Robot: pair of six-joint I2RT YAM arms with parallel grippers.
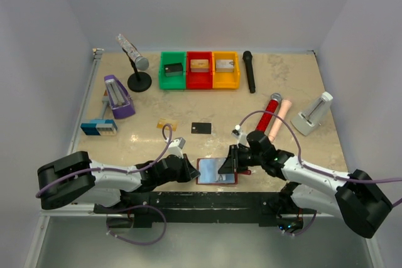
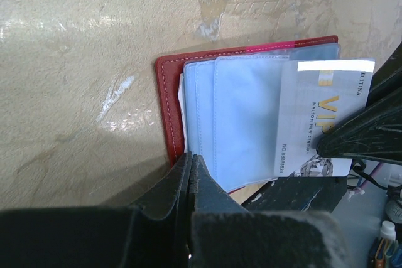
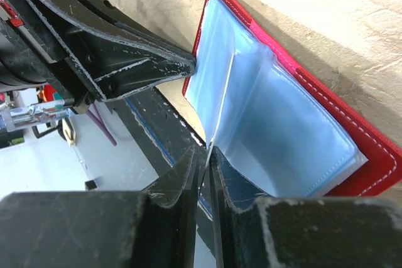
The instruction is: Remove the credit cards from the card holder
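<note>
The open card holder (image 1: 206, 169), red-edged with light blue sleeves, lies at the table's front. My left gripper is shut at its left edge, fingertips touching the sleeves, no card between them. A silver-white VIP card (image 2: 301, 120) stands tilted at the holder's right part. My right gripper has its fingers close on either side of a thin upright edge; whether they grip it is unclear. A dark card (image 1: 201, 128) and a gold card (image 1: 167, 123) lie flat on the table behind the holder.
Green (image 1: 173, 81), red (image 1: 199, 81) and yellow (image 1: 225, 81) bins stand at the back. A red tube (image 1: 270, 111) and a pinkish roller (image 1: 280, 119) lie on the right. The table's middle is largely clear.
</note>
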